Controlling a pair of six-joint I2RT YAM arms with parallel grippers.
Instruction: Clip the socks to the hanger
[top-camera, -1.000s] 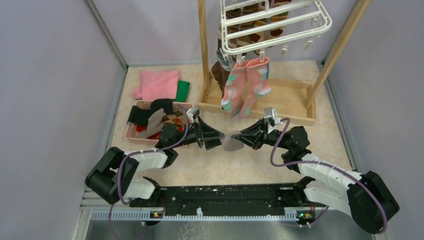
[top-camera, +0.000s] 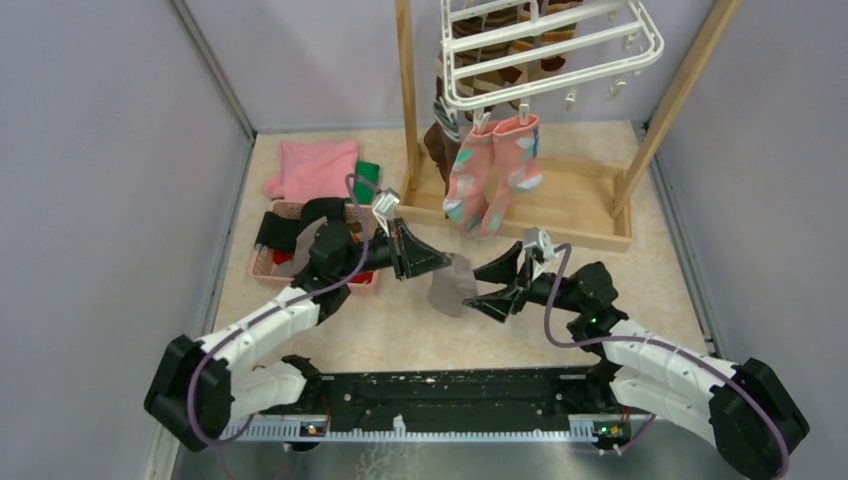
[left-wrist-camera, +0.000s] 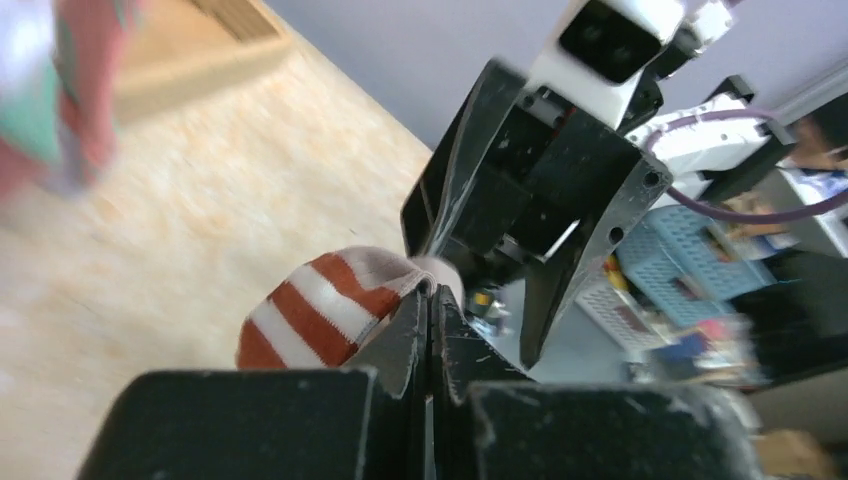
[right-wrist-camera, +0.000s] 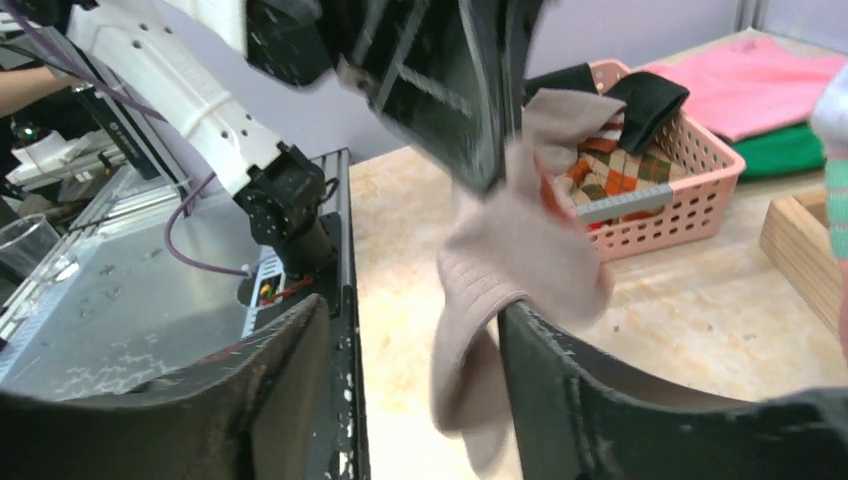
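A greyish-beige sock (top-camera: 453, 287) with rust-and-white stripes showing in the left wrist view hangs above the table between the grippers. My left gripper (top-camera: 447, 261) is shut on its top edge; the pinched cloth (left-wrist-camera: 335, 310) leads to its fingertips. My right gripper (top-camera: 474, 289) stands open just to the right, and in the right wrist view the sock (right-wrist-camera: 530, 260) hangs in front of and partly across its spread fingers. On the white hanger (top-camera: 560, 80), a pair of pink socks (top-camera: 480, 175) is clipped at the front edge, with brown patterned socks behind.
A pink basket (top-camera: 262, 262) of socks stands at the left, partly under the left arm. Behind it lie pink cloth (top-camera: 315, 170) and green cloth (top-camera: 366, 180). The wooden base (top-camera: 575, 190) of the rack takes up the back right. The table's front is clear.
My right gripper has spread its fingers from around the sock, while the left has shut on it. The left gripper has risen slightly, and the sock hangs more to the left.
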